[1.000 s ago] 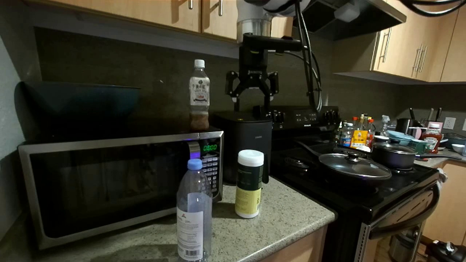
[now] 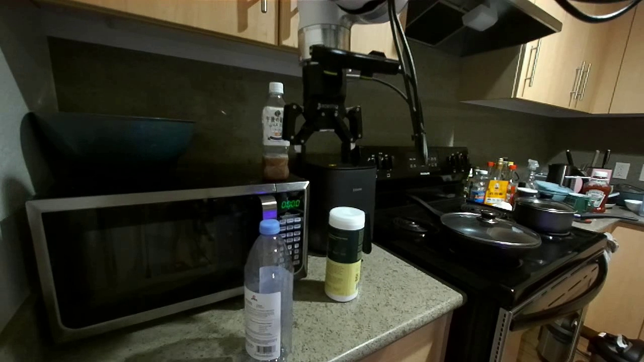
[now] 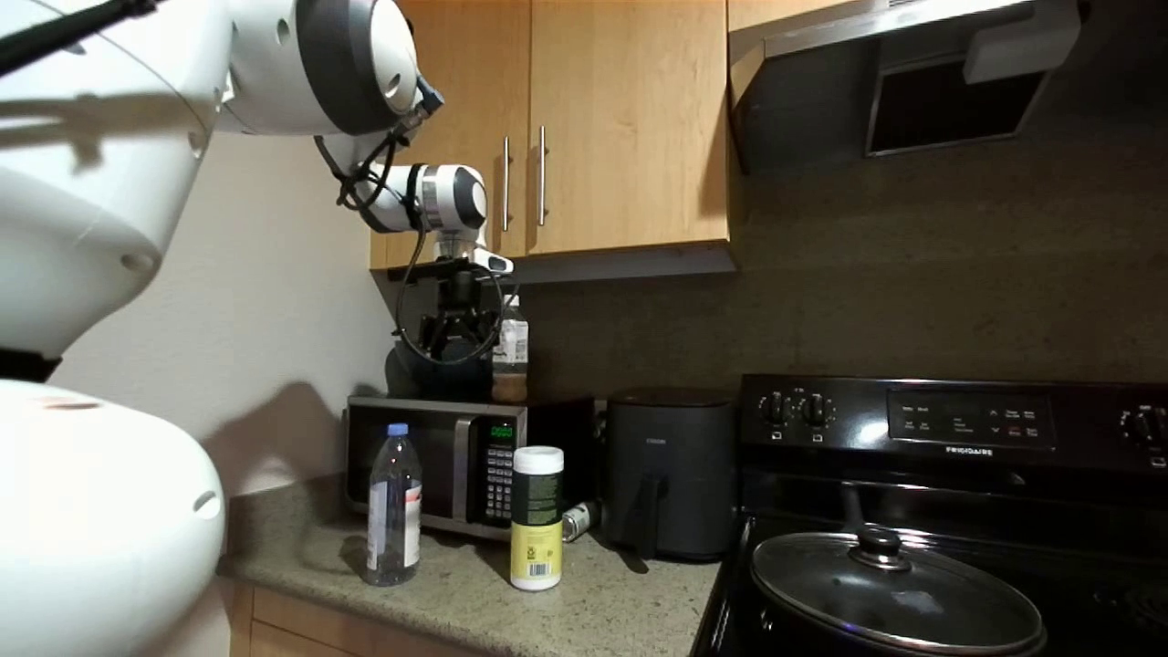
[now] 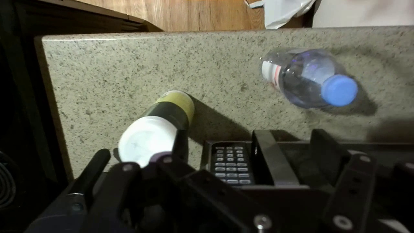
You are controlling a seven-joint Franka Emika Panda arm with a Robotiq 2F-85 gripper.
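Observation:
My gripper (image 2: 326, 151) hangs fingers down with its fingers apart and nothing between them. In exterior view 1 it appears to the right of a white-capped tea bottle (image 2: 275, 132), which stands upright on the microwave (image 2: 157, 253); one finger slightly overlaps the bottle's edge in the picture. A clear bottle with a blue cap (image 2: 269, 295) and a white-lidded canister (image 2: 345, 253) stand on the counter in front. From the wrist view, the canister (image 4: 149, 138) is at lower left, the blue-capped bottle (image 4: 310, 77) at upper right, and the microwave's keypad (image 4: 233, 165) lies below between the fingers.
A dark bowl (image 2: 114, 142) sits on the microwave's left side. The black air fryer (image 3: 671, 476) stands right of the microwave, with a lying jar (image 3: 578, 520) between them. Cabinets (image 3: 630, 120) hang above. The counter's front (image 4: 217, 54) has bare room.
My gripper has moved left in exterior view 1, from above the air fryer to beside the tea bottle. The objects have stayed where they were.

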